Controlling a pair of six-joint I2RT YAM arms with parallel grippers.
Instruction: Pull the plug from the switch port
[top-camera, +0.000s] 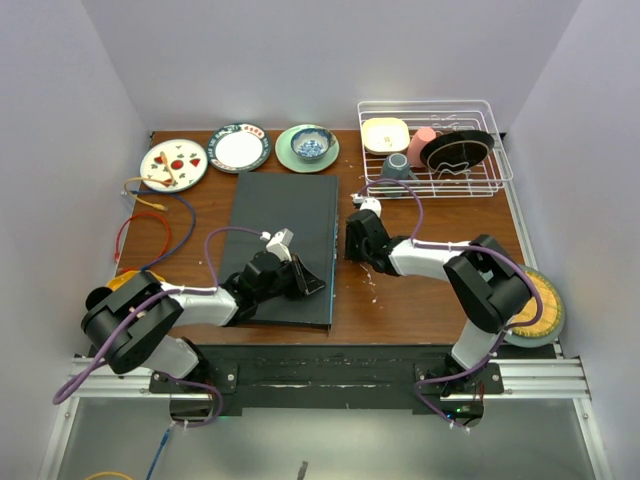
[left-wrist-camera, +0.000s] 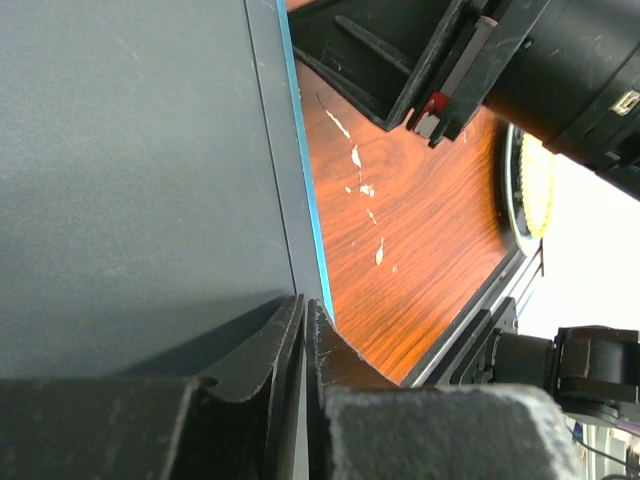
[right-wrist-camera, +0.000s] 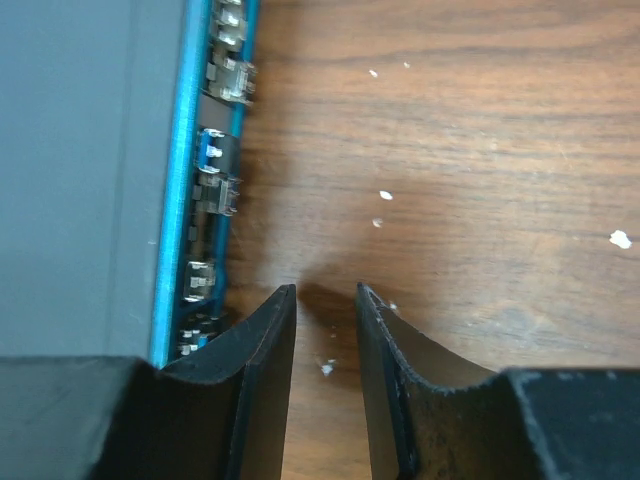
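A large dark switch box (top-camera: 275, 210) lies on the wooden table, its port row (right-wrist-camera: 215, 180) along the right side. My left gripper rests on the box near that side, fingertips closed together at the edge; whether anything is between them is hidden. My right gripper is just right of the ports, fingers apart and empty over bare wood. I cannot make out a plug clearly among the metal port housings.
Plates (top-camera: 238, 158) and a bowl stand at the back, a dish rack (top-camera: 480, 185) at back right. Coloured cables (top-camera: 180, 238) lie left of the box. Bare wood (top-camera: 410, 310) lies right of it.
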